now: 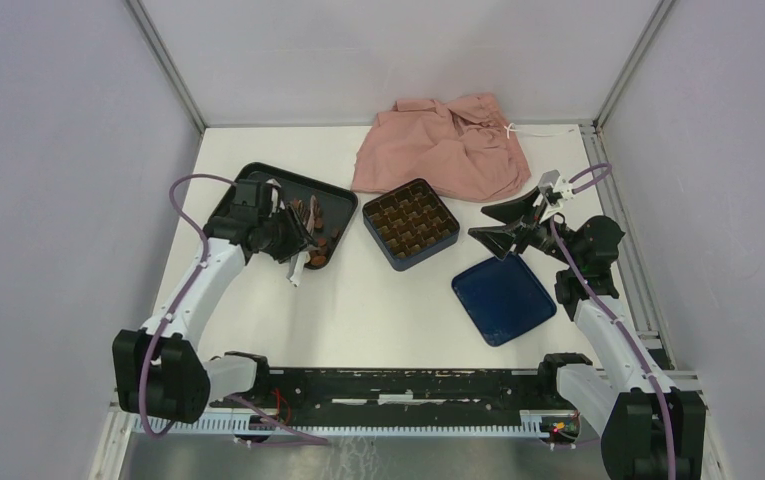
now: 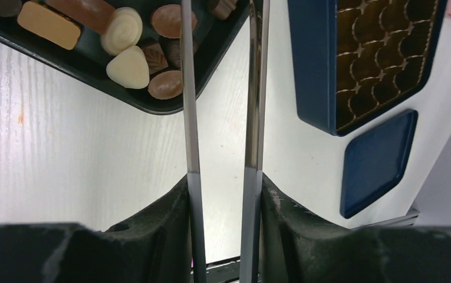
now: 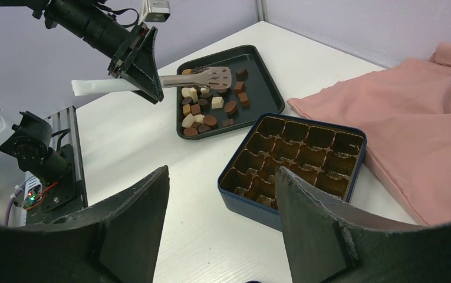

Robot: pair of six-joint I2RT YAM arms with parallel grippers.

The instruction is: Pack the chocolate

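My left gripper (image 1: 299, 241) is shut on metal tongs (image 3: 211, 78) with white handles and slotted heads, held over the black tray (image 1: 338, 195) of assorted chocolates (image 2: 128, 67) at the left. The divided box (image 1: 410, 222), its compartments looking empty in the top view, sits in the middle, right of the tray. My right gripper (image 1: 493, 230) stands open above the table between box and blue lid (image 1: 503, 300), with nothing between its fingers.
A pink cloth (image 1: 440, 145) lies behind the box. Bare table (image 1: 368, 320) shows at the front, left of the lid. Walls stand at both sides and the back.
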